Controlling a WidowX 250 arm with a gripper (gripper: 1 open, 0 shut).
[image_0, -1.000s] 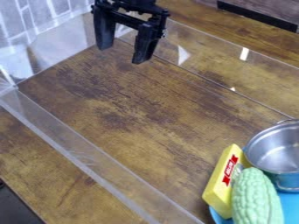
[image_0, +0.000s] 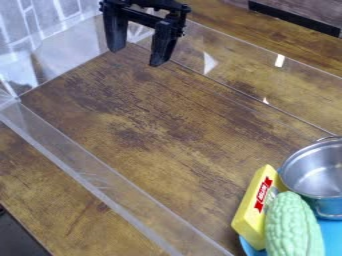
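My black gripper (image_0: 139, 42) hangs open at the top left of the camera view, above the far part of the wooden board (image_0: 147, 130), with nothing between its two dark fingers. At the bottom right sit a steel pot (image_0: 315, 180), a yellow box (image_0: 255, 208) with a red label, and a pale green corn cob or similar vegetable (image_0: 293, 232) on a blue surface (image_0: 246, 246).
Clear plastic walls (image_0: 94, 185) border the board. A white tiled wall (image_0: 40, 30) stands at the back left. The middle of the board is empty.
My gripper has moved up and slightly to the left over the last second. The objects at the right are unchanged.
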